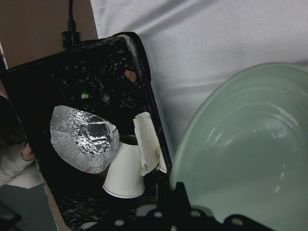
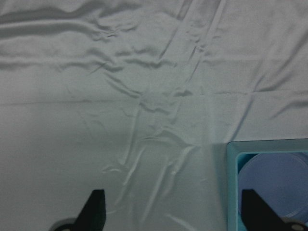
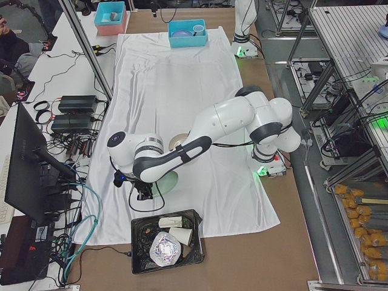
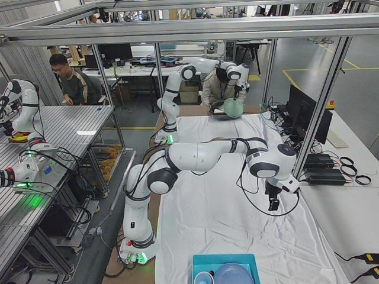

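My left gripper grips the rim of a pale green plate point(image 1: 240, 154), lifted near the black tray point(image 1: 57, 192), which holds crumpled foil point(image 1: 82, 134), a white paper cup point(image 1: 124, 175) and folded white paper point(image 1: 147, 142). In the camera right view the plate point(image 4: 233, 107) hangs tilted under the left arm. My right gripper stands open above the white cloth at the other end, beside a blue bin point(image 4: 222, 260) with a blue dish point(image 2: 269, 183) inside.
A cream bowl point(image 3: 179, 138) sits mid-cloth, mostly hidden by the left arm. The cloth point(image 3: 176, 73) is otherwise clear. Monitors point(image 3: 27, 170), cables and black boxes line the side table.
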